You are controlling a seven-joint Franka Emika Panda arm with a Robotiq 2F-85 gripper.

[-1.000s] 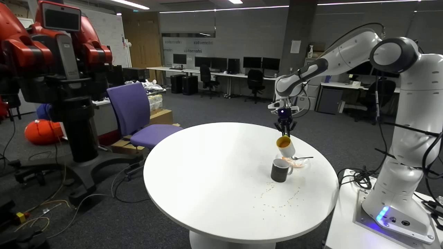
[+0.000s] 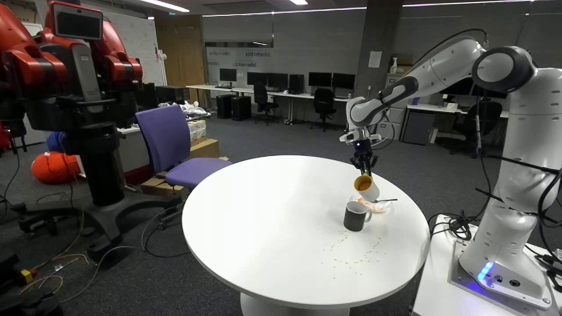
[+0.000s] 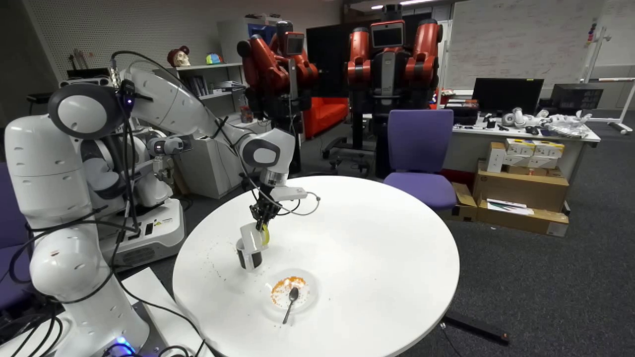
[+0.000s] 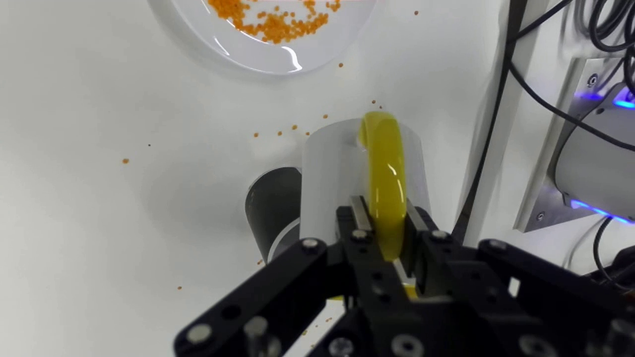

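Observation:
A white mug with a yellow inside [image 2: 367, 188] is raised above the table and tilted, its opening toward the exterior view 1 camera. My gripper is shut on its yellow handle [image 4: 387, 172]. Close beside and below it stands an upright dark grey mug [image 2: 355, 217]; in exterior view 2 the white mug [image 3: 253, 241] partly covers this dark mug [image 3: 254, 259]. How full either mug is cannot be seen. A clear plate [image 3: 309, 297] with orange bits [image 3: 288, 281] and a spoon [image 3: 290, 304] lies nearby.
Small orange grains [image 2: 350, 261] are scattered on the round white table [image 2: 274, 210] around the dark mug. Much of the tabletop, away from the mugs and plate, is clear. A purple chair [image 2: 195, 171] stands at the table's far edge.
In exterior view 1, my gripper and the white mug have shifted slightly right and down. The dark mug, plate and grains look unchanged.

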